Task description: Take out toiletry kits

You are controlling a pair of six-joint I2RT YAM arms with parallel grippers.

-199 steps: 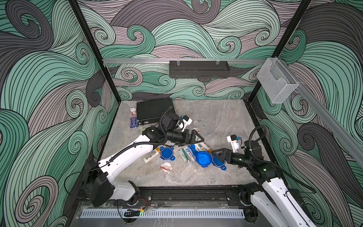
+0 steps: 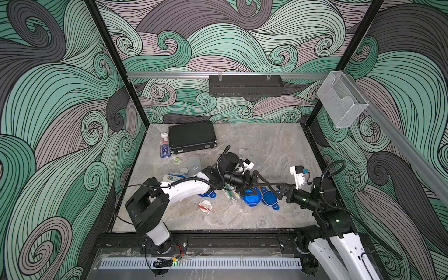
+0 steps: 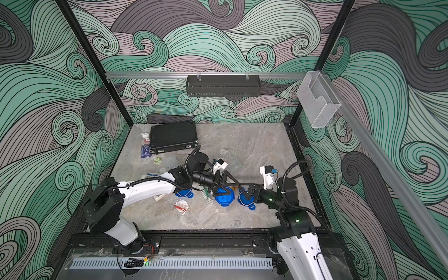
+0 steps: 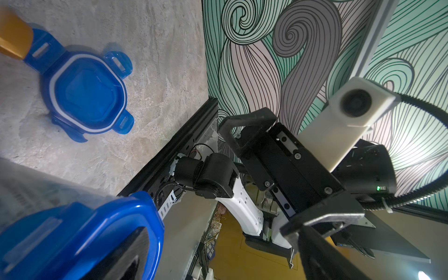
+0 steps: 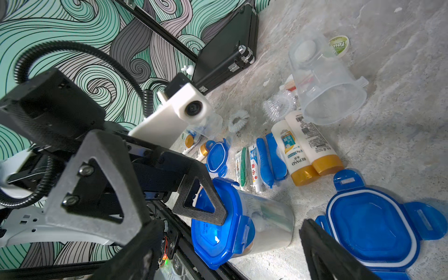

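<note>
A clear toiletry kit with blue lid point(image 5: 214, 231) lies at the table's front; my open left gripper point(image 2: 247, 183) is directly over it, close to the lid. My right gripper point(image 2: 284, 191) hangs just right of it, part open, above a flat blue lid point(image 5: 371, 224). Shampoo and lotion bottles point(image 5: 296, 154), toothpaste tubes point(image 5: 256, 165) and blue combs point(image 5: 275, 161) lie loose behind the kit.
An empty clear cup point(image 5: 326, 93) lies behind the bottles. A black case point(image 2: 191, 137) stands at back left; another blue lid point(image 5: 217, 156) lies left. The back right of the table is clear.
My left gripper has moved right and toward the front, over the blue-lidded kit. My right gripper has risen slightly and shifted right.
</note>
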